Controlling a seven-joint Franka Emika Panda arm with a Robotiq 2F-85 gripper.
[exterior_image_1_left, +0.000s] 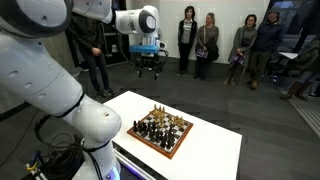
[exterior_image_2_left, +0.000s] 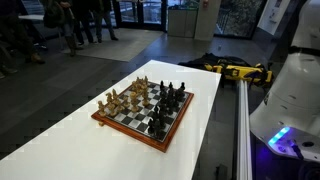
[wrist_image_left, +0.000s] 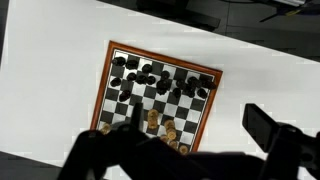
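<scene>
A chessboard (wrist_image_left: 128, 98) with a brown wooden border lies on the white table. Dark pieces (exterior_image_1_left: 152, 132) crowd the side nearer the arm's base, and light tan pieces (exterior_image_2_left: 121, 102) stand toward the opposite side. High above the table hangs my gripper (exterior_image_1_left: 149, 67), pointing down. In the wrist view its two dark fingers (wrist_image_left: 266, 128) are spread wide at the lower left and lower right, with the board visible below and between them. Nothing is held. The lower part of the board runs out of the wrist view.
Around the board the white table (exterior_image_2_left: 62, 142) is bare, with free room on both sides. Several people stand on the grey floor beyond the table. Cables (exterior_image_1_left: 62, 160) lie beside the arm's base.
</scene>
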